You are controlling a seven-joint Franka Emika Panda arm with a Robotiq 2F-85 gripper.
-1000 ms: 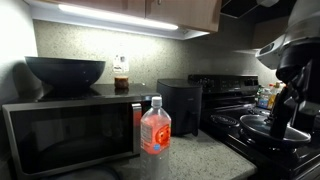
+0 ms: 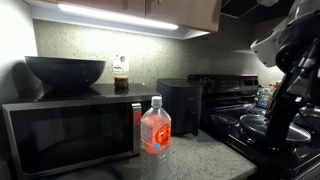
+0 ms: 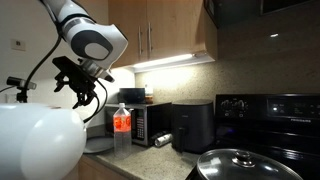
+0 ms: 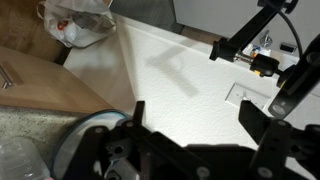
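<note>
My gripper is open in the wrist view, its two dark fingers wide apart with nothing between them. It points down toward white panelling and the floor. Exterior view 2 has the arm at the left, the gripper held in the air above counter height. A clear bottle with an orange-red label stands upright on the counter, apart from the gripper; exterior view 2 also shows the bottle. On the stove rests a round glass lid.
A microwave carries a black bowl and a dark jar. Beside it stands a black appliance. A round dish lies at the counter edge below the gripper. A plastic bag sits on the floor.
The arm at the right of exterior view 1 has shifted and tilted over the last second. The bottle and the other counter objects have stayed put.
</note>
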